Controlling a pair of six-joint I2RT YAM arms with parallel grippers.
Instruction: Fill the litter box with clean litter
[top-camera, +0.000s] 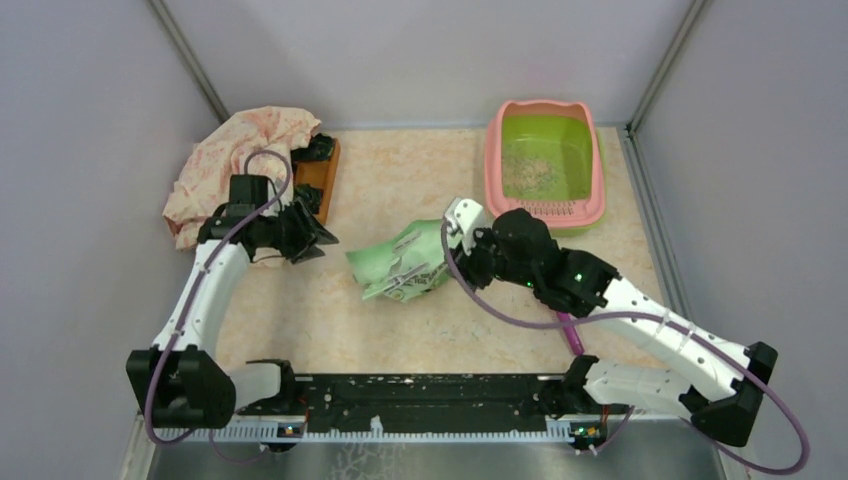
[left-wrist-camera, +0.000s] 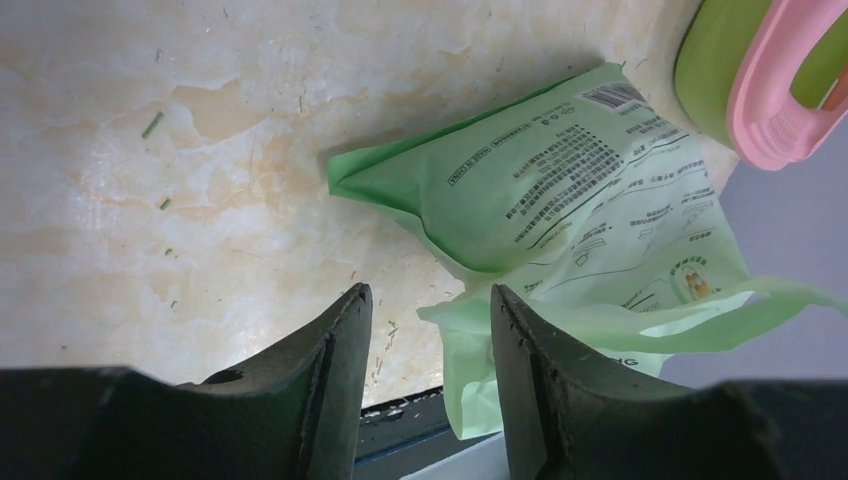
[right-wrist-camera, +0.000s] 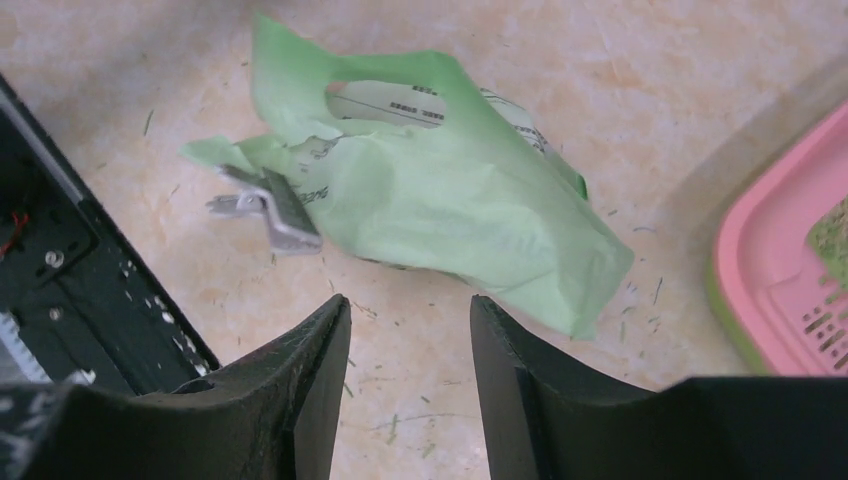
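A crumpled green litter bag (top-camera: 390, 262) lies mid-table, printed text on it and a torn, raised edge in both wrist views. My left gripper (top-camera: 318, 243) is open just left of the bag; in the left wrist view its fingers frame a green flap of the bag. My right gripper is open above the bag's right part, holding nothing. The pink-rimmed litter box (top-camera: 493, 155) stands at back right, with a scattering of pale bits on its green bottom.
A pink patterned cloth (top-camera: 230, 160) and a wooden tray (top-camera: 318, 175) with dark items occupy the back left. A magenta handled tool (top-camera: 570, 335) lies at right under the right arm. The table's front and back middle are clear.
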